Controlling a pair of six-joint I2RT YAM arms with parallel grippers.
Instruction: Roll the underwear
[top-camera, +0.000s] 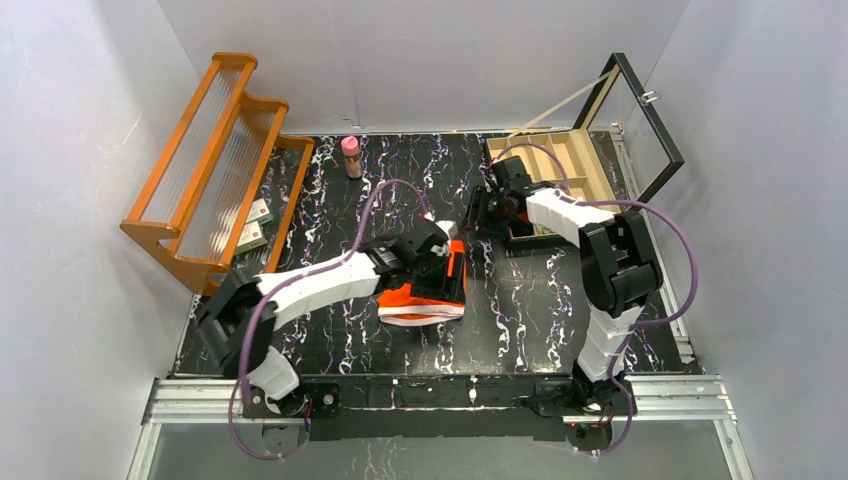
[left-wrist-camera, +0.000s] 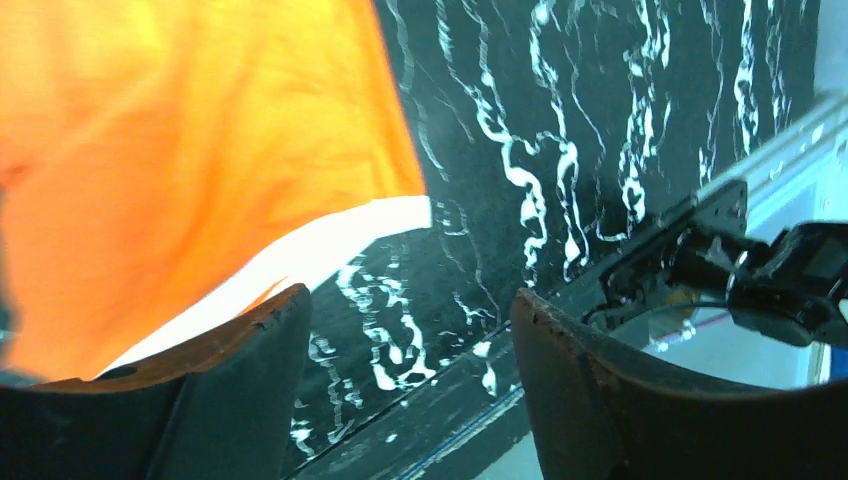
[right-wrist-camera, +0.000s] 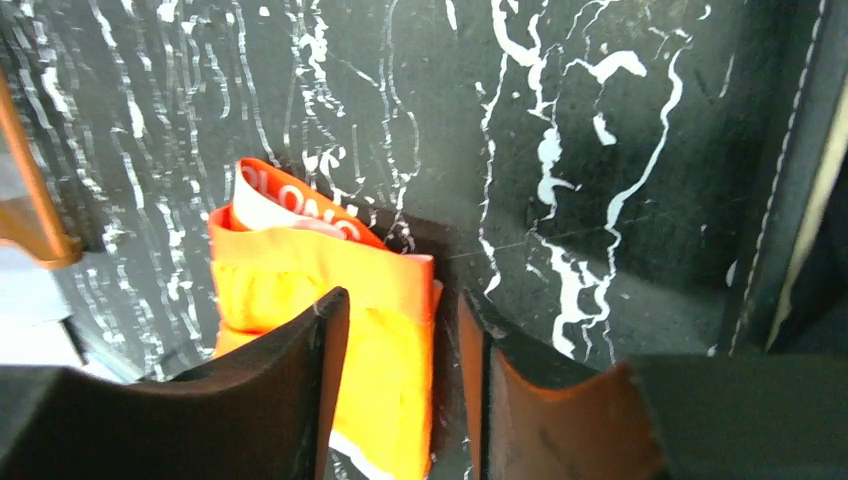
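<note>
The orange underwear (top-camera: 400, 300) lies partly folded on the black marbled table, a white band along its near edge. My left gripper (top-camera: 452, 290) hovers over its right side and hides much of it from above. In the left wrist view its fingers (left-wrist-camera: 235, 375) stand apart, with the orange cloth (left-wrist-camera: 290, 130) beyond them and nothing held. In the right wrist view a lettered red waistband (right-wrist-camera: 300, 200) shows at the cloth's far end. My right gripper (top-camera: 476, 215) is open and empty, up and to the right of the cloth.
A compartmented box (top-camera: 560, 160) with its lid raised stands at the back right, under the right arm. An orange wooden rack (top-camera: 200, 180) fills the left side, and a pink-capped bottle (top-camera: 351, 157) is at the back. The front right of the table is clear.
</note>
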